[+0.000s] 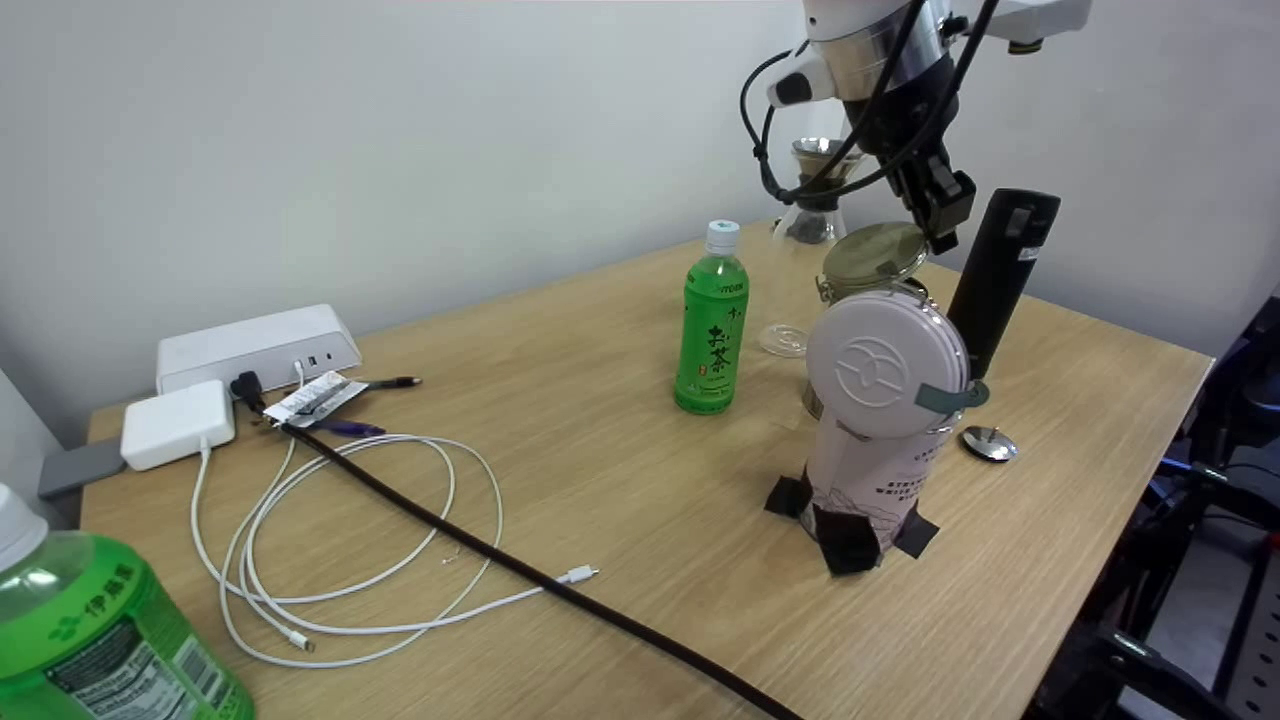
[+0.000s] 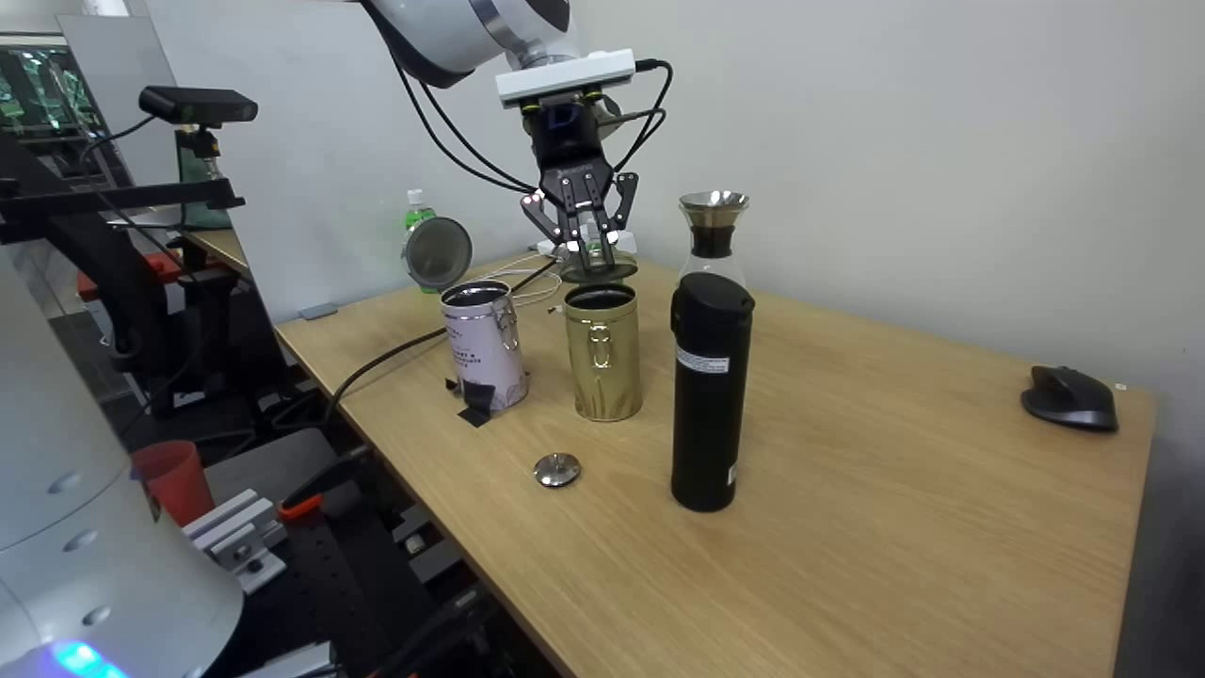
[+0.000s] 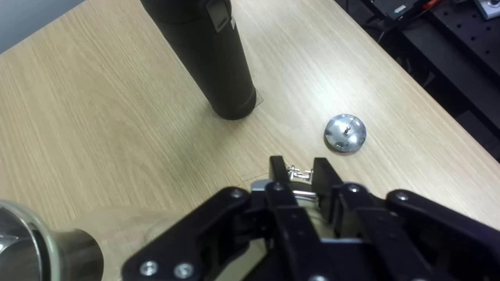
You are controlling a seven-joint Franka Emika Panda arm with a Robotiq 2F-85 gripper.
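Observation:
A gold canister (image 2: 604, 367) stands on the table, its hinged lid (image 1: 873, 254) raised above the dark mouth. My gripper (image 2: 592, 258) is at the lid's edge, its fingers close together and shut on that edge. From the wrist view, the fingers (image 3: 277, 169) keep a small gap, with part of the lid's rim low between them and a metal clasp beyond. The arm hides most of the canister there. Beside it stands a pink canister (image 2: 486, 350), its round lid (image 2: 438, 252) swung open and black tape at its base.
A tall black tumbler (image 2: 709, 395) and a small silver lid (image 2: 556, 469) stand near the canisters. Behind is a glass carafe (image 1: 816, 222); a green tea bottle (image 1: 713, 324) is to one side. White cables (image 1: 360, 594) lie across the other end.

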